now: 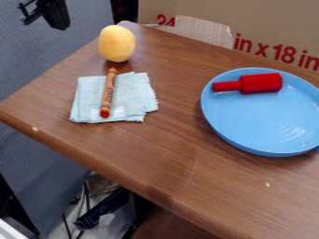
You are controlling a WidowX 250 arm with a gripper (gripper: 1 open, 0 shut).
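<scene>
A black gripper hangs at the top left edge of the camera view, above and left of the table and partly out of frame; its fingers appear apart with nothing visible between them. A yellow egg-shaped object stands near the table's back left edge. In front of it an orange crayon-like stick lies on a folded pale cloth. On the right, a red object with a handle lies on a blue plate.
The wooden table is bare across its front and between cloth and plate. A cardboard box stands behind it. Cables and dark items lie below the table's left edge.
</scene>
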